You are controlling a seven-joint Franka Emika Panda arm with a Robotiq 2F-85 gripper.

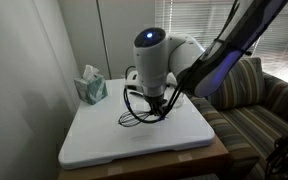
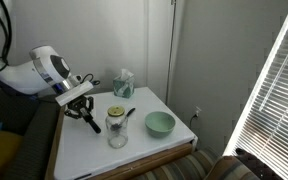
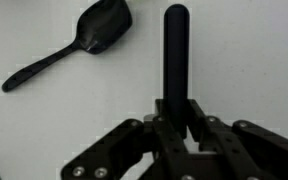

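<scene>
The wrist view shows a smooth black handle rising from between the fingers of my gripper, which is shut on it. The rest of this utensil is hidden. In exterior view 2, my gripper is over the left part of the white table, and a dark end of the utensil points toward the jar. From exterior view 1, thin dark loops show beside my gripper; whether they belong to the held utensil is unclear. A separate black spoon lies flat on the table.
A clear jar with a yellowish lid stands close to my gripper. Right of it is a pale green bowl. A tissue box is at the back. The table's front left is free in exterior view 1.
</scene>
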